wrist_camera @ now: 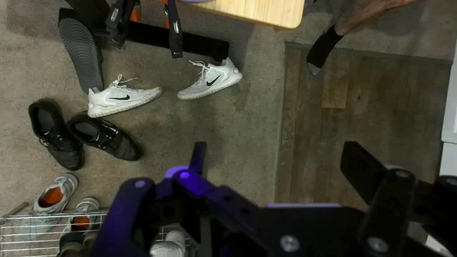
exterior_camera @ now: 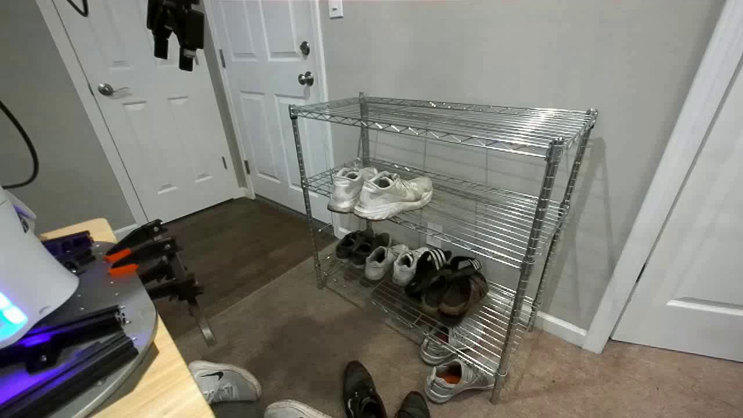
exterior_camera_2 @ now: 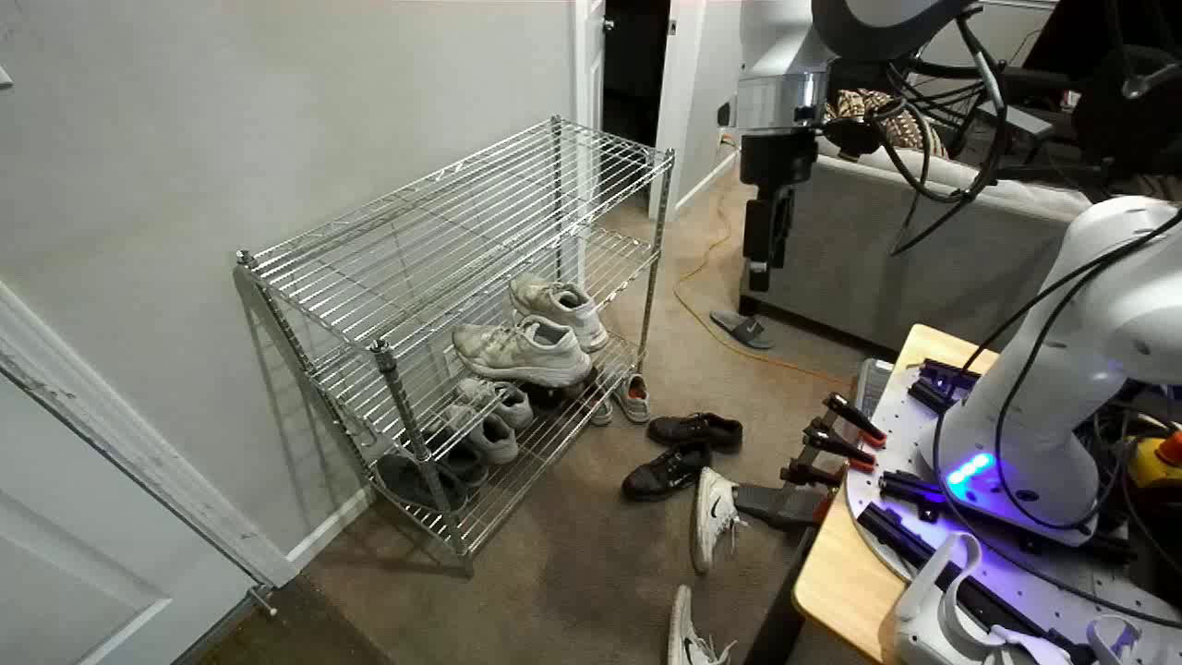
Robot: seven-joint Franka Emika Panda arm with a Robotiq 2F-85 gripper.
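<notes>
My gripper is open, its two dark fingers spread wide with only bare floor visible far below between them. In exterior view 1 the gripper (exterior_camera: 175, 59) hangs high at the upper left, in front of the doors. Exterior view 2 shows the gripper (exterior_camera_2: 762, 260) pointing down, to the right of the wire shelf rack (exterior_camera_2: 443, 211). On the carpet lie two white shoes with a black swoosh (wrist_camera: 124, 97) and a pair of black shoes (wrist_camera: 103, 135). Grey shoes with orange insoles (wrist_camera: 53, 195) stand by the rack's end.
White shoes (exterior_camera: 393, 195) sit on the rack's middle shelf; several more pairs are on the lower one. The top shelf (exterior_camera: 446, 118) is empty. A wooden table edge (wrist_camera: 265, 10) and a person's socked foot (wrist_camera: 322, 49) border the open floor.
</notes>
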